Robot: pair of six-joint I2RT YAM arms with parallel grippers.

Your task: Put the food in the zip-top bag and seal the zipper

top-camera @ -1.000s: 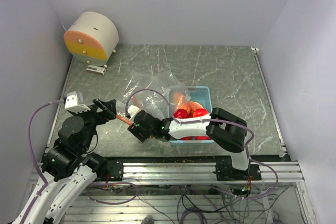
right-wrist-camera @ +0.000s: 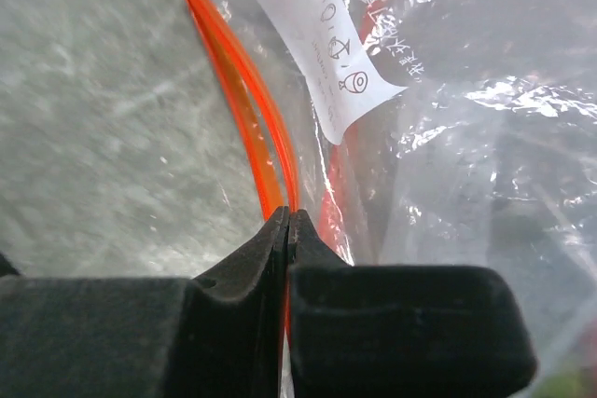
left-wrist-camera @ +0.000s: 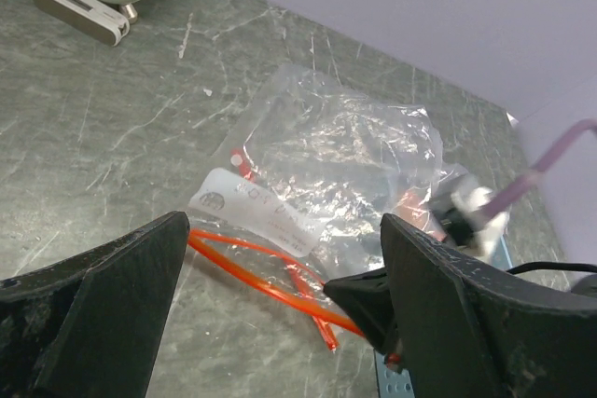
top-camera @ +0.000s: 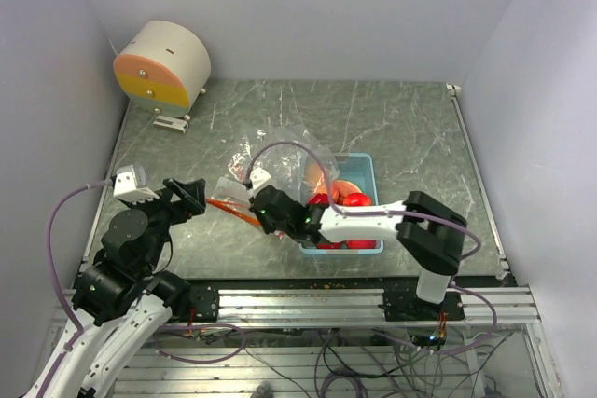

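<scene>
A clear zip top bag (left-wrist-camera: 326,146) with a white label (right-wrist-camera: 317,44) and orange zipper strips (right-wrist-camera: 215,34) lies rumpled on the grey surface, partly over the blue basket. My right gripper is shut right at the zipper, its tips meeting over the orange strip; whether any strip is pinched between them I cannot tell. My left gripper stands open to the left of the bag, above the surface. Red and orange food pieces (top-camera: 356,202) sit in a blue basket (top-camera: 368,170), partly hidden by the right arm.
A cream cylindrical box (top-camera: 168,62) with coloured front stands at the back left, a small grey object (top-camera: 171,124) beside it. The back middle and right of the surface are clear.
My right arm has shifted to the right and slightly back, uncovering more of the orange zipper. The left arm is unchanged.
</scene>
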